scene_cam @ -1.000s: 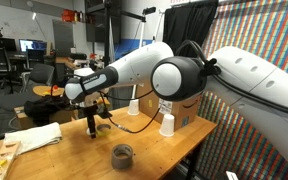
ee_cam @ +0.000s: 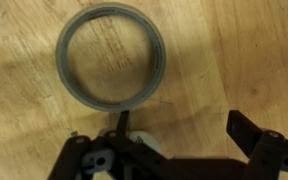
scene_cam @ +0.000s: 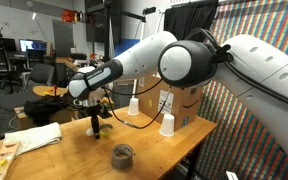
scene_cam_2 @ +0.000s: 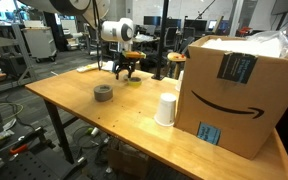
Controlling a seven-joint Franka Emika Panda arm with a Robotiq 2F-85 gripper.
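Note:
My gripper is open over the wooden table, its two black fingers well apart and only bare wood showing between the tips. A grey ring (ee_cam: 109, 104) lies flat just beyond the left finger in the wrist view. Partly covered by that finger is a small white round thing (ee_cam: 144, 139); I cannot tell what it is. In exterior view 1 the gripper (scene_cam: 94, 131) is low at the table's far left part. A grey roll (scene_cam: 122, 157) stands apart from it, nearer the camera. Exterior view 2 shows this roll (scene_cam_2: 103, 93) and a second ring (scene_cam_2: 138, 81) by the gripper.
White cups (scene_cam: 167, 125) stand toward the table's right side. A folded white cloth (scene_cam: 30, 138) and a shallow box (scene_cam: 2, 159) lie at the left. A large cardboard box (scene_cam_2: 224, 100) fills one end of the table. Bare wood lies around the grey roll.
The gripper has shifted slightly to the right in exterior view 1. The grey roll, cups and cloth have stayed put.

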